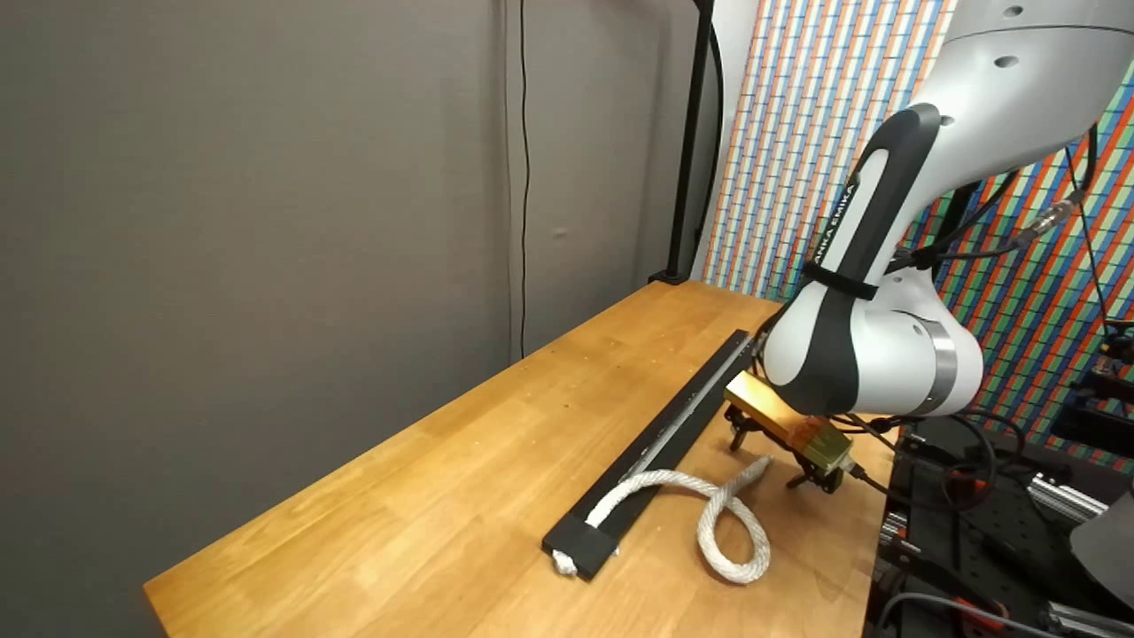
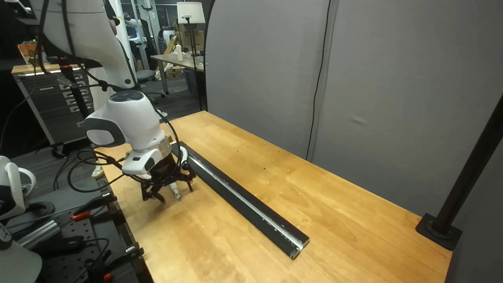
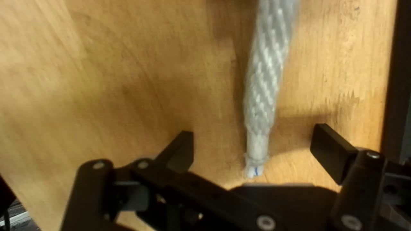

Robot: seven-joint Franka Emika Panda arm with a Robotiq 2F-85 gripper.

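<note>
A white braided rope (image 1: 648, 480) lies on the wooden table, one end held in the black block of a long dark bar (image 1: 590, 544). The rope bends into a loop and crosses itself near its free end. My gripper (image 1: 767, 462) is low over that free end, tilted, its fingers open. In the wrist view the rope's whitish bound tip (image 3: 257, 148) lies between the spread fingers, clear of both and closer to the middle than to either. From the far side the gripper (image 2: 177, 194) appears just above the table, with the rope tip (image 2: 175, 189) showing between its fingers.
The dark bar carries a grey rail (image 2: 235, 192) and runs lengthwise beside the gripper. A black post (image 2: 443, 221) stands at a far corner. Cables and a dark equipment bench (image 1: 957, 542) border the robot's side. The table's broad wooden surface (image 1: 425, 510) beyond the bar is clear.
</note>
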